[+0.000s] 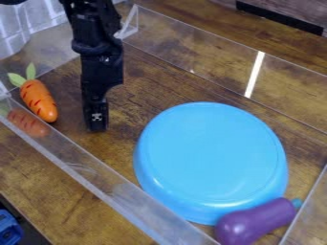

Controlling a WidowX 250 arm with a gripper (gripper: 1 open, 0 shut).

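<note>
The black robot gripper (96, 113) reaches down from the top left to the wooden floor of a clear-walled enclosure, just right of an orange toy carrot (38, 99) with green leaves. Its dark fingertips are low at the board and hard to make out, so whether they are open or shut is unclear. A large blue upturned bowl or disc (208, 158) fills the lower right. A purple toy eggplant (253, 222) lies at its lower right edge.
Clear walls border the wooden board (192, 67), one running diagonally across the lower left beside the carrot. The upper middle and right of the board are free.
</note>
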